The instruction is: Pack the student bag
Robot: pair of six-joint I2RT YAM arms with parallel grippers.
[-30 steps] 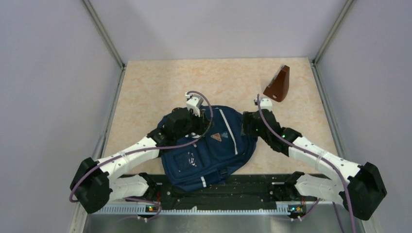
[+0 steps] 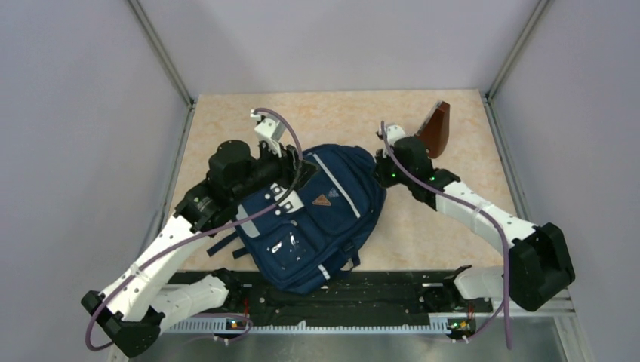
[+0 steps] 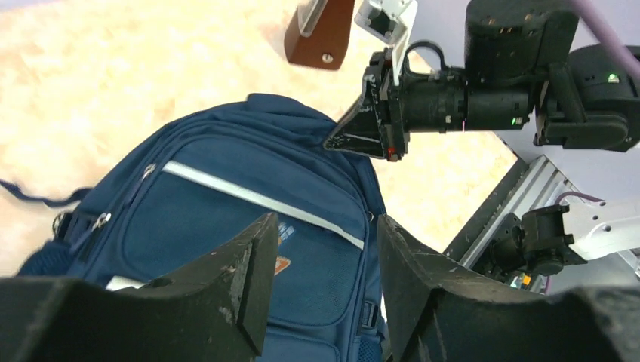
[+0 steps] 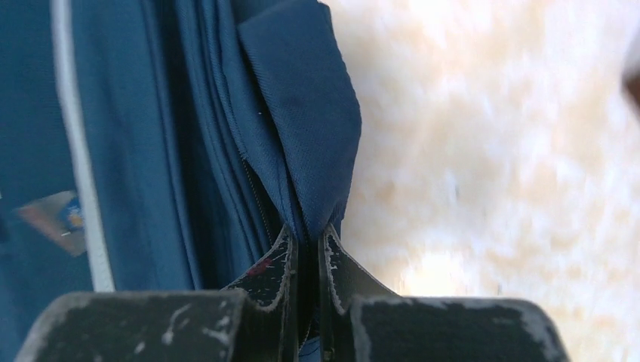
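The navy backpack (image 2: 332, 219) lies on the table, reaching over its front edge, with a white strip and small patches on its face. My right gripper (image 2: 381, 172) is shut on the bag's upper right edge, and the gathered fabric (image 4: 294, 128) fills the left half of the right wrist view. My left gripper hangs above the middle-left of the bag, part open, with its two fingers apart and nothing seen held between them.
A brown wooden wedge-shaped object (image 2: 436, 132) stands at the back right, beyond my right gripper. The back of the tabletop (image 2: 279, 117) and its right front are otherwise clear. Walls border both sides.
Both arms have moved up and back from their earlier places. The bag's upper right part has shifted backward with my right gripper, and its left straps now show.
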